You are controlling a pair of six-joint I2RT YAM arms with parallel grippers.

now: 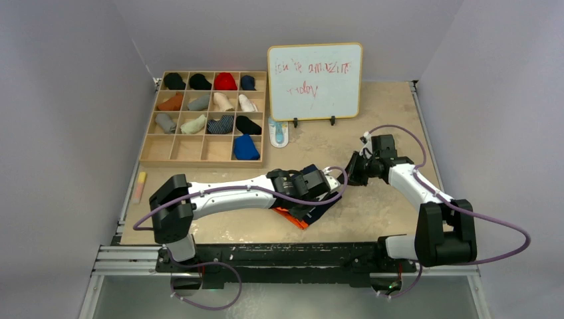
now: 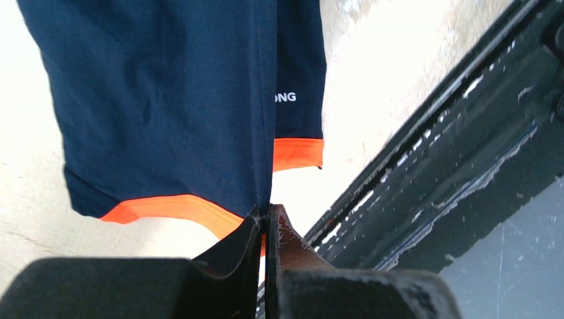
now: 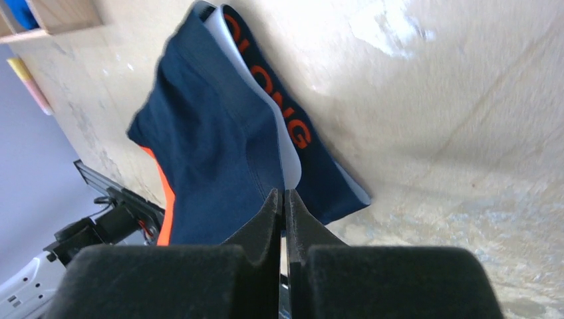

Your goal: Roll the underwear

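Note:
Navy underwear with an orange band (image 1: 319, 208) lies on the table beneath my left arm. In the left wrist view my left gripper is shut at a fold edge of the navy cloth (image 2: 166, 100), pinching it. In the right wrist view my right gripper is shut at the edge of the folded flap, where the white lining shows beside orange lettering on the cloth (image 3: 219, 153). In the top view both grippers are partly hidden by their wrists.
A wooden grid box (image 1: 153, 153) holds rolled clothes, with several bottom cells empty. A whiteboard (image 1: 315, 93) stands at the back, a small white-and-blue object (image 1: 278, 136) beside the box. A pink-yellow stick (image 1: 139, 187) lies at left. The table's front edge is close below the underwear.

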